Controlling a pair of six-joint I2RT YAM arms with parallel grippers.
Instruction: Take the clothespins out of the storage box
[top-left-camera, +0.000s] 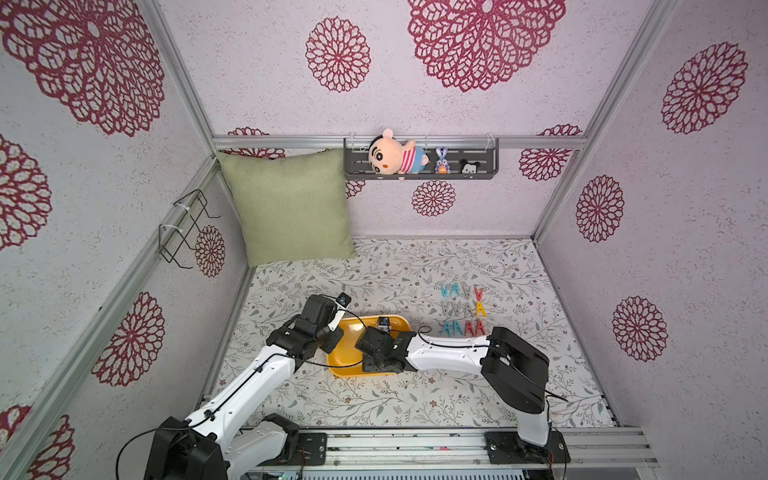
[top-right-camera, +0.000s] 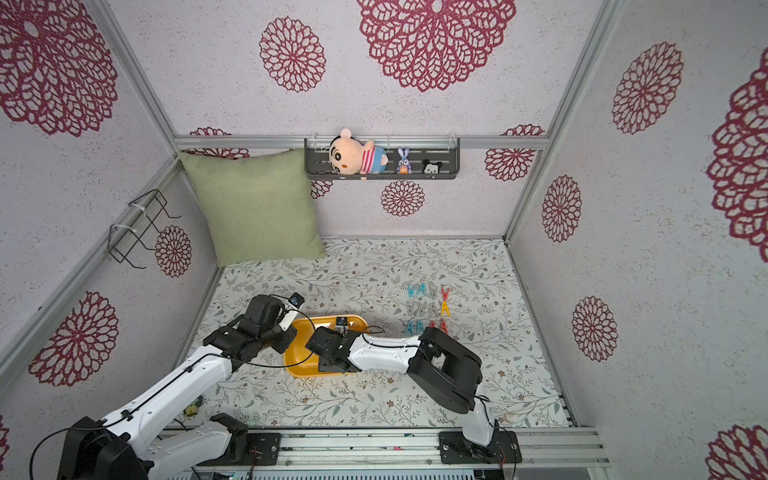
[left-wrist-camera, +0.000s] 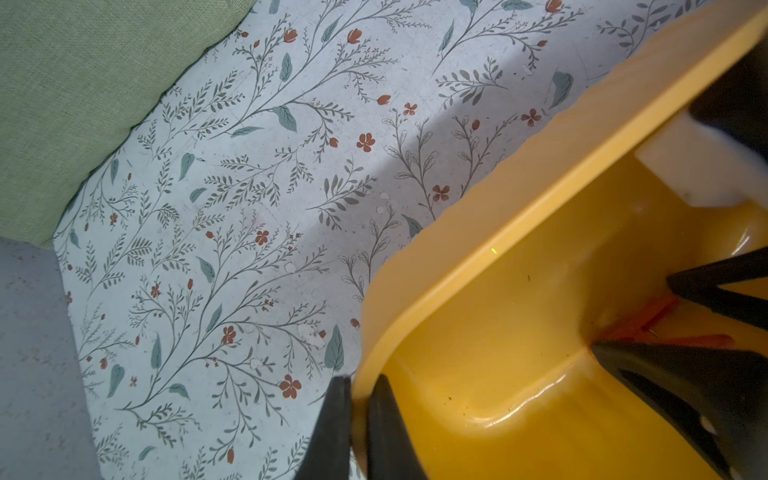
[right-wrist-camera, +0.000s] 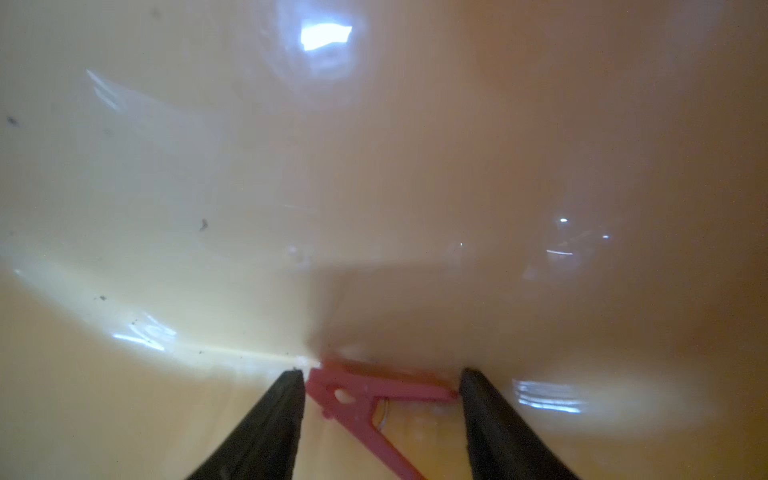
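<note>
Inside the orange storage box (top-left-camera: 346, 356) lies a red clothespin (right-wrist-camera: 364, 424), up against the foot of its wall. My right gripper reaches down into the box, open, with the pin between its spread fingertips. The left wrist view shows the same red (left-wrist-camera: 640, 320) partly behind the dark right fingers (left-wrist-camera: 656, 368). At the box's left end my left gripper is shut on the thin rim. Out on the table to the right, several clothespins stand in rows: blue pins (top-left-camera: 456, 289), grey ones (top-left-camera: 456, 308), red ones (top-left-camera: 474, 328) and a yellow pin (top-left-camera: 480, 309).
A green cushion (top-left-camera: 292, 206) leans in the back left corner. Toys lie in a dark shelf (top-left-camera: 480, 173) on the back wall. A wire rack (top-left-camera: 182, 228) hangs on the left. Patterned table surface behind the box is clear.
</note>
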